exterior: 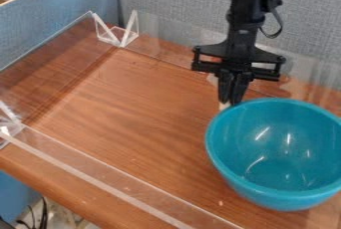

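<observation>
My black gripper [229,94] points down just behind the upper-left rim of a large teal bowl [273,163], which rests on the wooden table at the right. The gripper looks shut; a small pale bit shows by its fingertips, too small and hidden to tell what it is. The bowl's inside appears empty.
The wooden table [120,123] is clear on the left and middle. Clear plastic edging with white corner brackets [115,34] borders it. A grey padded wall stands behind, and a blue wall at the left.
</observation>
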